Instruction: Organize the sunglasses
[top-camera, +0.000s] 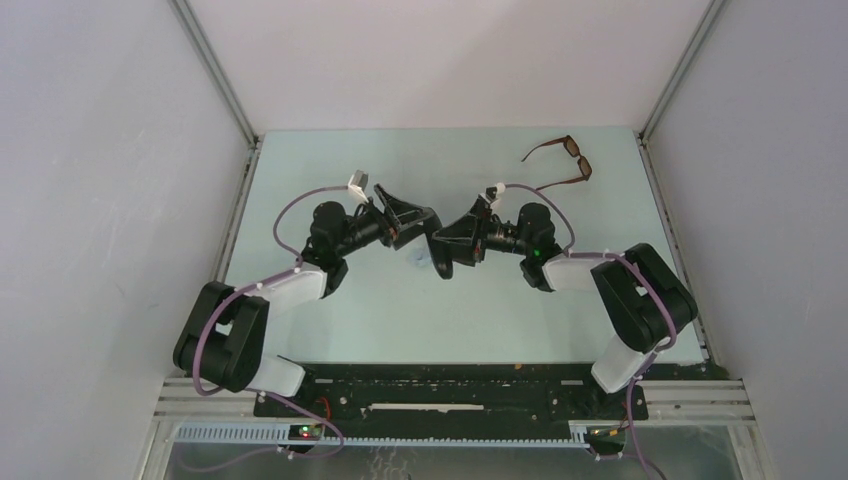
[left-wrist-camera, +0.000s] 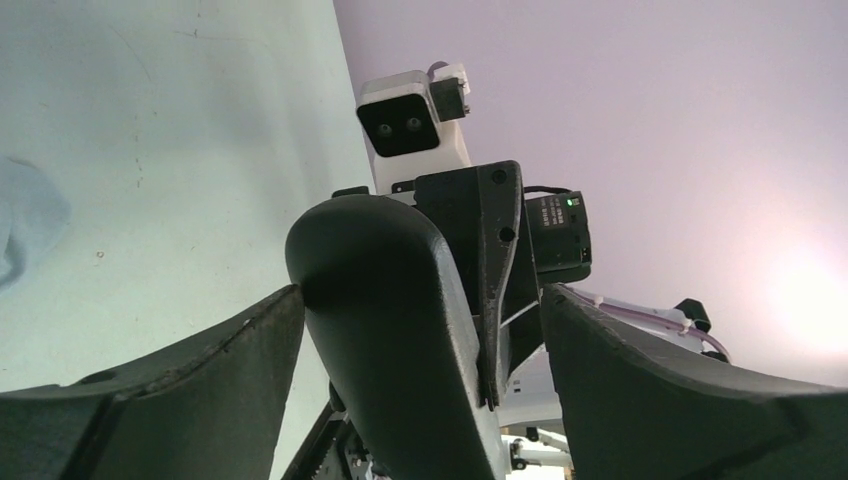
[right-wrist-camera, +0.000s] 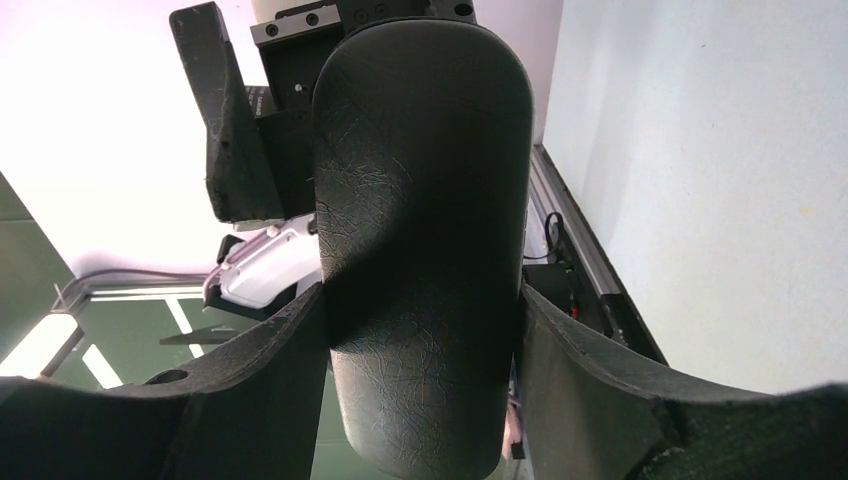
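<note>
A black glasses case (top-camera: 440, 252) is held up over the middle of the table, with my right gripper (top-camera: 445, 240) shut on it. In the right wrist view the case (right-wrist-camera: 420, 230) stands between both fingers, its rounded body closed. My left gripper (top-camera: 418, 222) is open at the upper end of the case. In the left wrist view the case (left-wrist-camera: 380, 310) reaches between the open fingers, near the left fingertip (left-wrist-camera: 285, 320); whether they touch I cannot tell. Brown sunglasses (top-camera: 578, 158) lie with arms unfolded at the table's back right.
A pale blue cloth (top-camera: 420, 256) lies on the table under the case, partly hidden; the left wrist view shows the cloth (left-wrist-camera: 28, 215) too. The table (top-camera: 400, 330) is bare at the front and back left. Walls stand on both sides.
</note>
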